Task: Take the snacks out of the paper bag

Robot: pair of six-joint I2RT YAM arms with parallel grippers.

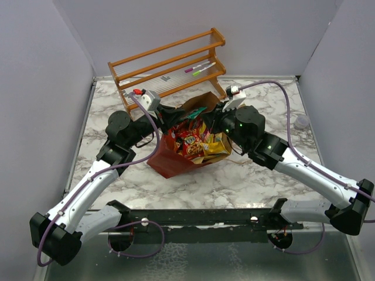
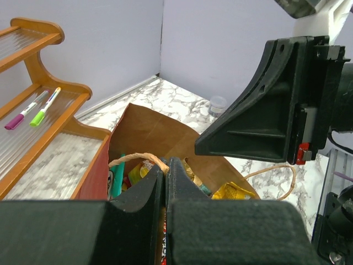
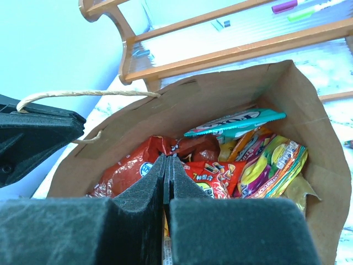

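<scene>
The red-brown paper bag stands open and tilted, with several snack packets inside. My left gripper is shut on the bag's twisted rope handle at its rim. Over the bag's mouth, my right gripper is shut, and nothing shows between its fingers. Past its tips, the right wrist view has a red packet, an orange-red packet, a colourful packet and a teal packet along the back wall. Lower contents are hidden by the fingers.
Behind the bag stands a wooden rack holding a purple marker and a green marker. A small clear tub sits at the right edge. Marble table is bare in front of the bag.
</scene>
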